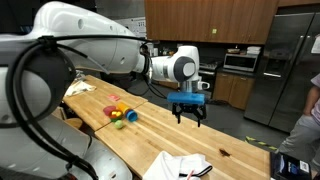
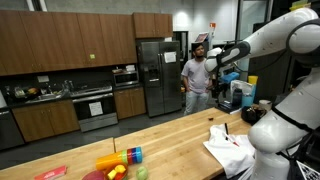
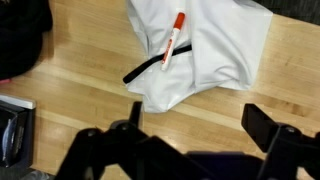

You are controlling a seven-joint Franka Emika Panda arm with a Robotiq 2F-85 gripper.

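Note:
My gripper hangs open above the wooden table, its fingers pointing down and nothing between them. In the wrist view its two dark fingers stand wide apart at the lower edge, with bare wood between. A white cloth lies spread on the table ahead of them. On it rests a marker with a red cap and a white body. A thin black strip or pen lies beside the marker, across the cloth's edge. From exterior view 1 the cloth shows below and in front of the gripper.
Colourful toys and cups stand at the table's left, with a red item to the left of them in exterior view 2. Dark objects line the left of the wrist view. A person stands behind the table. The middle tabletop is clear.

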